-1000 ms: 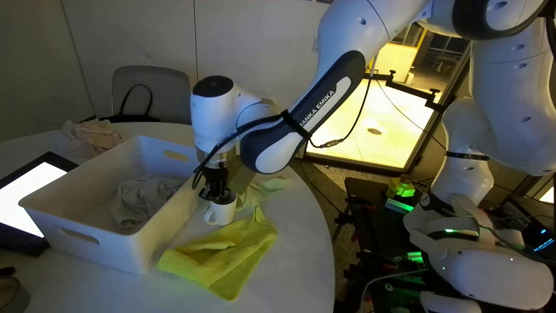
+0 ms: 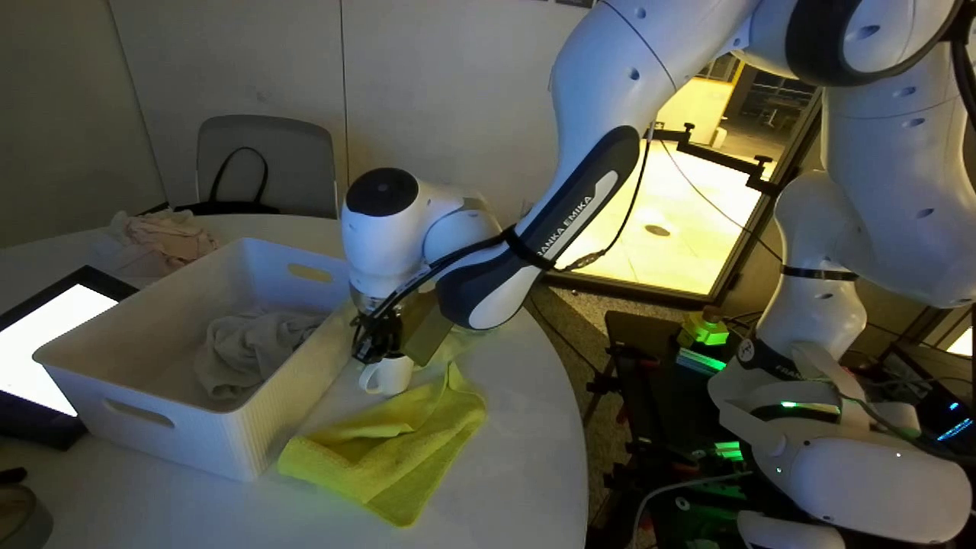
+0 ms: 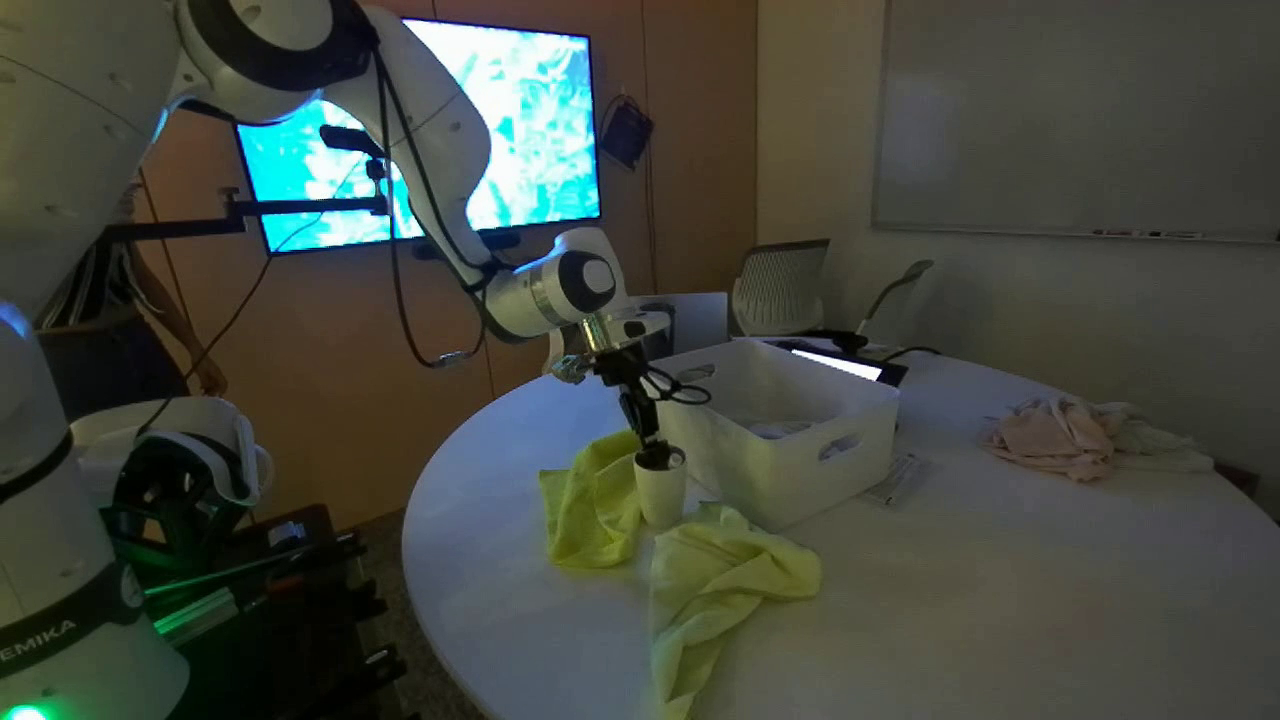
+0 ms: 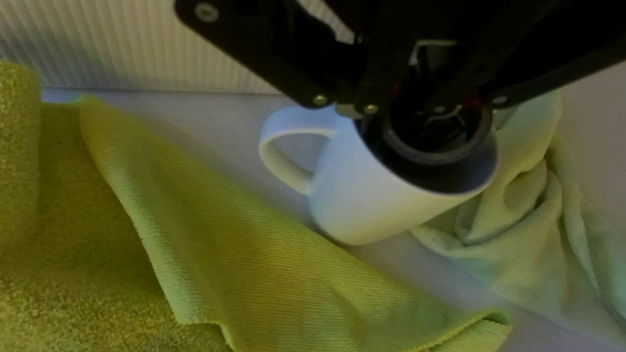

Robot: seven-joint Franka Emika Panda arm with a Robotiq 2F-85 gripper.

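Note:
A white mug [image 4: 375,187] stands upright on the table, its handle [image 4: 284,146] to the left in the wrist view. My gripper reaches down to the mug's mouth. A dark round object [image 4: 440,153] with a ring-like rim sits inside the mouth, and my gripper appears shut on it; the black fingers blend into it, so the exact contact is hidden. Exterior view 2 has the gripper [image 3: 651,454] directly over the mug [image 3: 661,492]. In exterior view 1 the tilted gripper [image 2: 377,348] partly covers the mug's top [image 2: 391,375].
Close beside the mug lie a yellow cloth [image 2: 393,448] and a paler, crumpled cloth [image 3: 726,576]. A white bin [image 2: 247,435] holding grey cloth [image 2: 252,352] stands next to them. Pinkish cloth [image 3: 1056,438] lies farther off. The table's right front in exterior view 2 is bare.
The wrist has come lower and shifted slightly right in exterior view 1, and the gripper now leans more. Mug, cloths and bin keep their places.

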